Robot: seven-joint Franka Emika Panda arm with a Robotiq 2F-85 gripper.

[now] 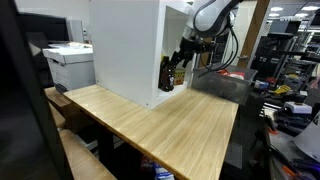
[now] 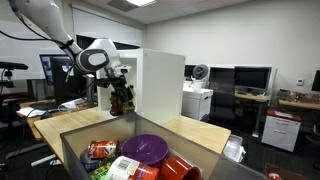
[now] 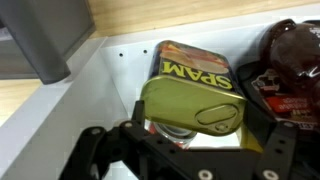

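Observation:
A SPAM can point(image 3: 195, 75) with a yellow label stands out in the wrist view, its pale end facing the camera. My gripper is open, with one dark finger on each side of the can's near end; whether either finger touches it, I cannot tell. In exterior view 1 the arm reaches into the white shelf unit point(image 1: 128, 45) from the right. The gripper's tips are too small to make out there.
Dark red and black packages point(image 3: 290, 75) crowd the can's right side. A white wall point(image 3: 65, 110) lies to its left. In exterior view 2, a grey bin point(image 2: 215, 160) holds a red-labelled can point(image 2: 103, 149), a purple container point(image 2: 146, 149) and other goods. The wooden table point(image 1: 165, 130) has clear space.

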